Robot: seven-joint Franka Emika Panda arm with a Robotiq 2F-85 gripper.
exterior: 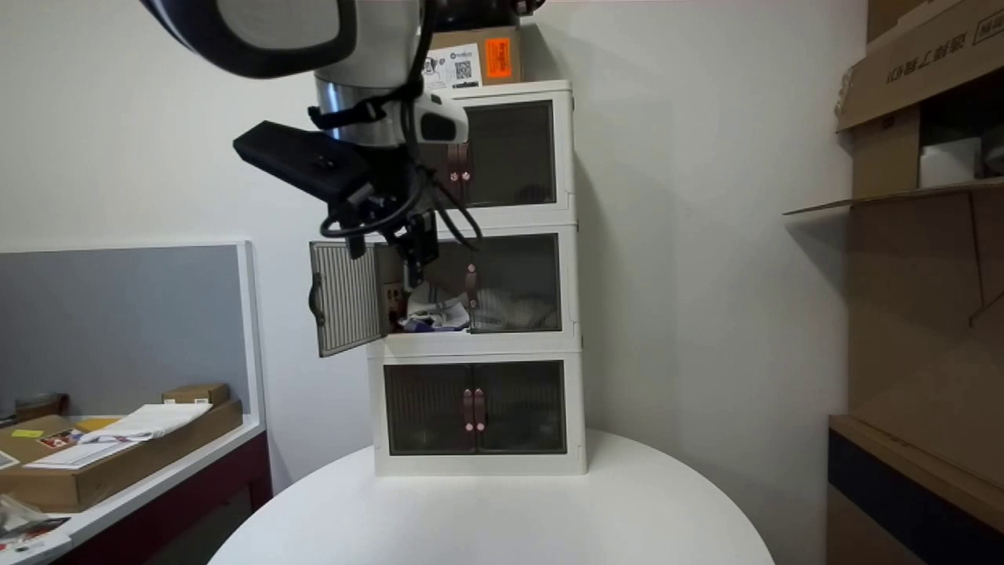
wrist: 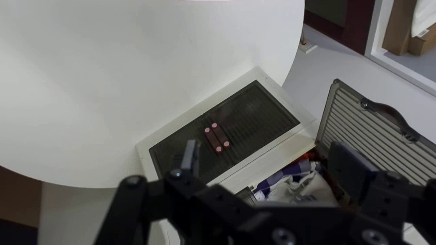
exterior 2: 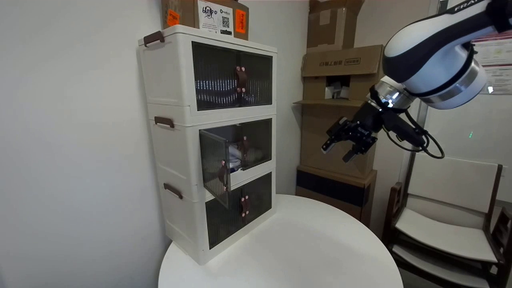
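Observation:
My gripper (exterior 2: 339, 151) is open, its fingers (exterior 2: 349, 156) wide apart and nothing between them. It hangs in the air well out from the white three-tier cabinet (exterior 2: 175, 149). On the middle tier the left door (exterior: 348, 297) is swung outward, while the right door (exterior: 532, 282) stays closed. Inside the opening lie a white and purple-blue cloth (wrist: 302, 188) and something red beside it. In exterior view 1 the arm covers part of the top tier. The wrist view shows the closed bottom doors (wrist: 229, 126) and the open door (wrist: 368, 130) beyond one finger.
The cabinet stands on a round white table (exterior: 489, 518), whose top is otherwise bare. A cardboard box (exterior: 513, 56) rests on the cabinet. Stacked cartons (exterior 2: 331, 134) and a chair (exterior 2: 446, 216) stand beyond the table. A side desk (exterior: 103, 494) holds boxes and papers.

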